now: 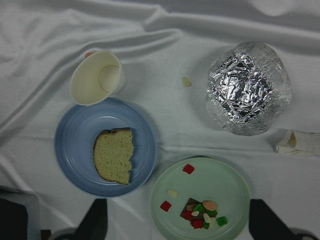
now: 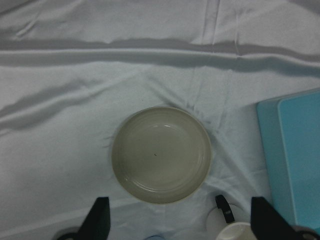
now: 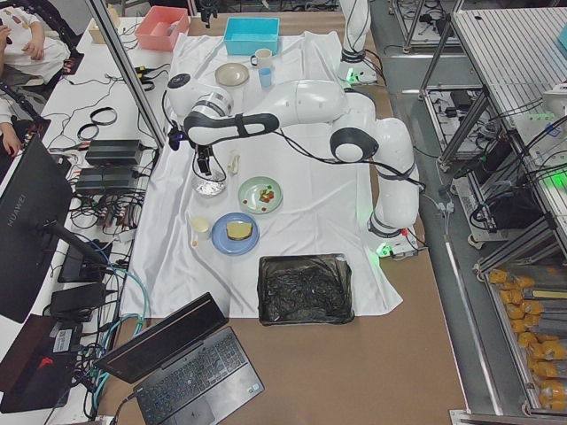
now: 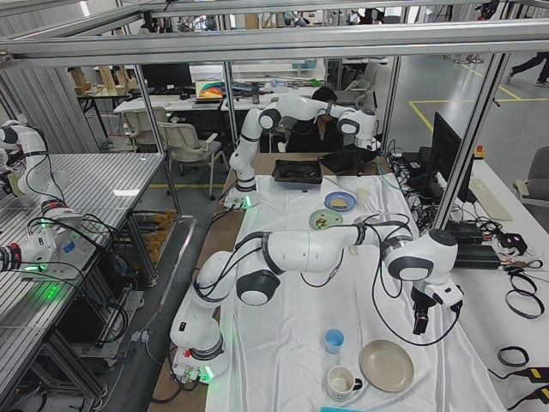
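Observation:
My left gripper stands open above a green plate (image 1: 167,185) of small coloured pieces. Beside it in the left wrist view are a blue plate (image 1: 75,150) with a bread slice (image 1: 112,155), a paper cup (image 1: 97,77), a crumpled foil piece (image 1: 247,87) and a pale cloth-like item (image 1: 300,143). My right gripper hangs open, nothing between its fingers, over the white cloth by an empty beige plate (image 2: 160,155), a white mug (image 2: 220,225) and a blue bin (image 2: 277,150).
A black-lined tray (image 3: 304,288) sits at one end of the table near a laptop (image 3: 190,372). A small blue cup (image 4: 334,341) stands beside the mug. The cloth between has free room.

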